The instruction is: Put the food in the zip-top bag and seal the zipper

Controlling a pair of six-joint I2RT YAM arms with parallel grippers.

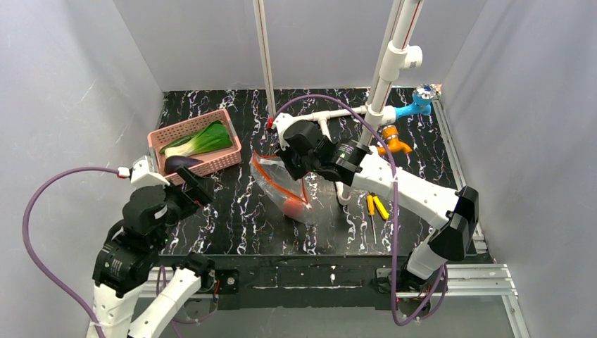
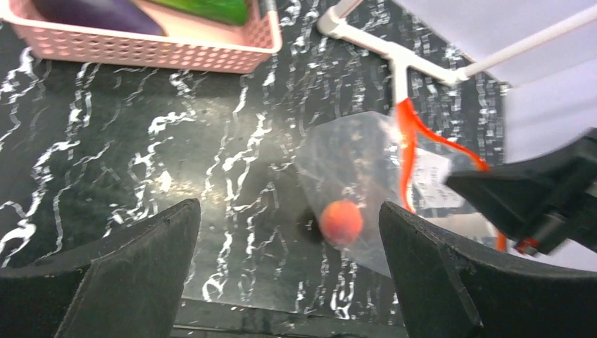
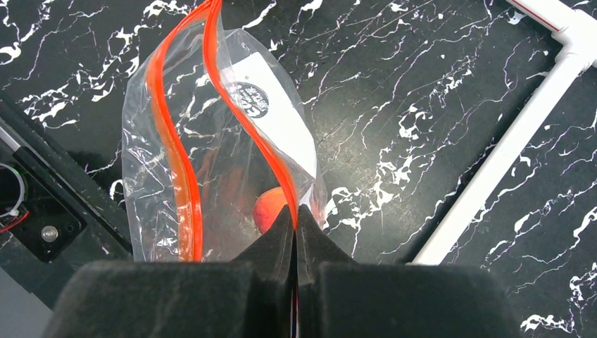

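A clear zip top bag with an orange zipper lies on the black marbled table, its mouth spread apart. Inside it, a round orange-red food item rests near the bottom. My right gripper is shut on one orange zipper edge of the bag; the other zipper edge stands away from it. Left of the bag, beside the basket's front corner, my left gripper is open. Between its wide-apart fingers table and the bag's end with the round food item show in the left wrist view.
A pink basket holding a leafy green vegetable and an eggplant stands at the back left. White pipes run behind and right of the bag. Yellow-handled tools lie to the right. Front-left table is clear.
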